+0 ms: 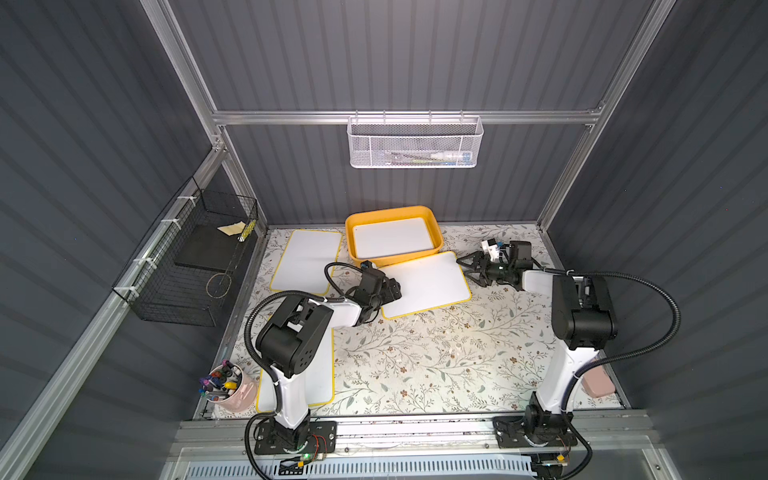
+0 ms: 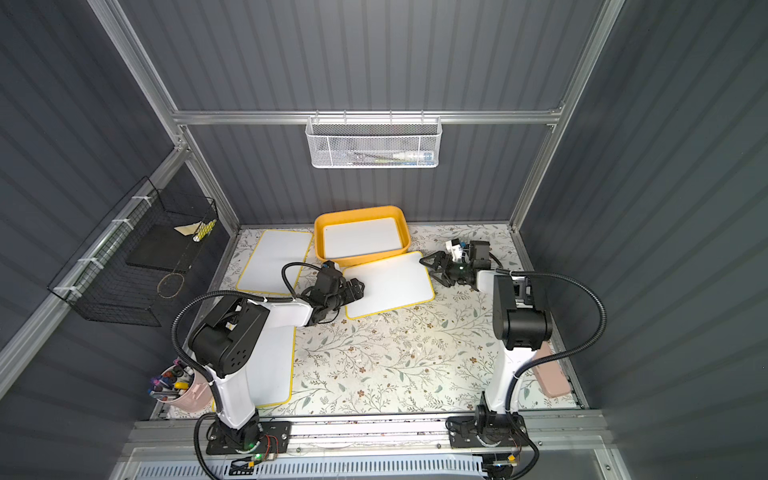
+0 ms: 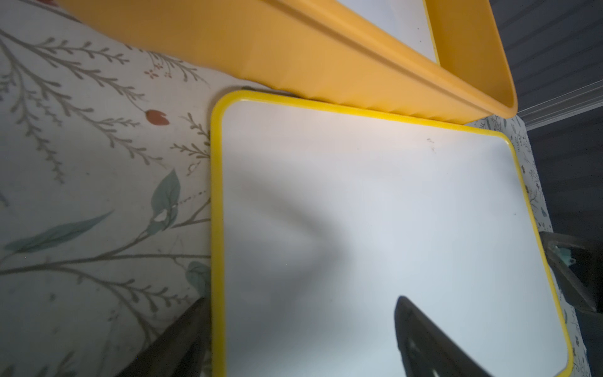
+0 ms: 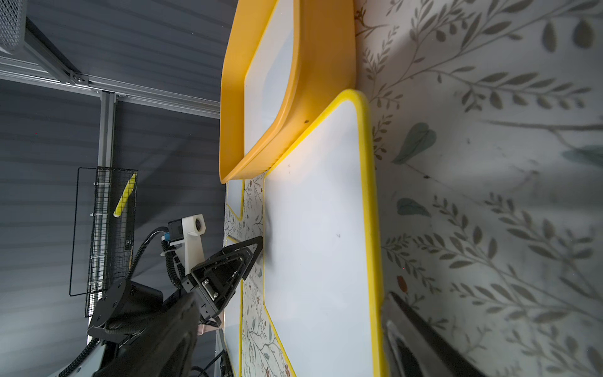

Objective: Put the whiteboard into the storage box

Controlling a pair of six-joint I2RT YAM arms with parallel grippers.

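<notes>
A white whiteboard with a yellow rim (image 1: 428, 284) lies at a slant in front of the orange storage box (image 1: 394, 260), its back edge close against the box's front wall. Another white board (image 1: 392, 237) lies inside the box. At the whiteboard's left end is my left gripper (image 1: 397, 289), open; in the left wrist view the rim runs between its spread fingers, nearer the left one. My right gripper (image 1: 467, 269) is open at the right end, where the rim passes between its fingers, close to one of them. Contact with either gripper cannot be told.
Two more whiteboards lie on the left, one at the back (image 1: 306, 260) and one in front (image 1: 320, 376) under the left arm. A pink pen cup (image 1: 237, 393) stands front left. The flowered table is clear in front of the whiteboard.
</notes>
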